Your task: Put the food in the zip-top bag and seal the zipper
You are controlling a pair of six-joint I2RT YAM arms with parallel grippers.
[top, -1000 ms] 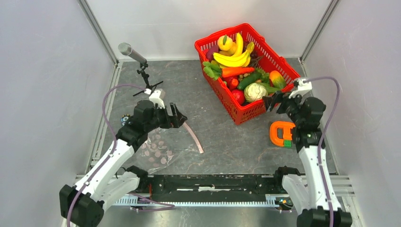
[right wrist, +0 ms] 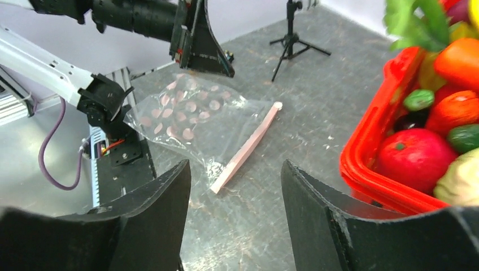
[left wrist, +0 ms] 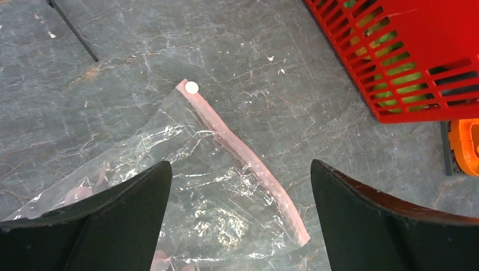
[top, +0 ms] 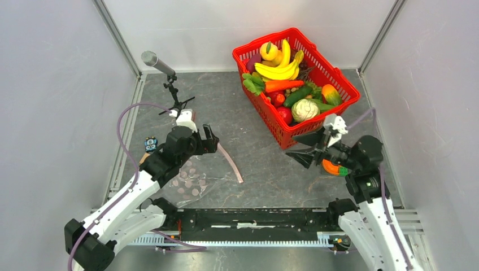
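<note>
A clear zip top bag with a pink zipper strip lies flat on the grey table at the left. At one end of the strip sits a round white slider. Over the bag my left gripper hangs open, and the strip shows between its fingers from above, untouched. Food fills a red basket at the back right: bananas, a carrot, a cabbage, tomatoes and more. My right gripper, fingers apart and empty, is in front of the basket's near corner.
An orange tool lies partly hidden under the right arm. A microphone on a small tripod stands at the back left, with a small blue figure nearer the left edge. The middle table is bare.
My right gripper has come away from the basket's corner, moving left and toward the front, its fingers spread. The left gripper has shifted slightly left, still over the bag.
</note>
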